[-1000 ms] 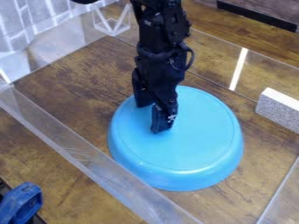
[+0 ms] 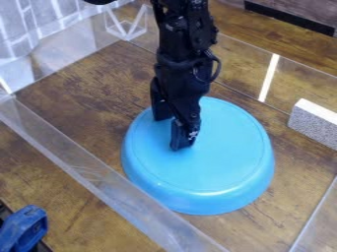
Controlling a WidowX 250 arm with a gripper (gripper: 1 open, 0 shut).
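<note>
My black arm hangs from the top centre, its gripper (image 2: 176, 123) down at the upper left part of a large blue upside-down dish or lid (image 2: 203, 167). The gripper's fingers are dark and overlap, so whether they are open or shut, or touch the dish, is unclear.
A white speckled block (image 2: 316, 122) lies at the right edge. A blue object (image 2: 19, 230) is at the bottom left. Clear plastic walls edge the wooden board (image 2: 79, 84), which is bare at the upper left.
</note>
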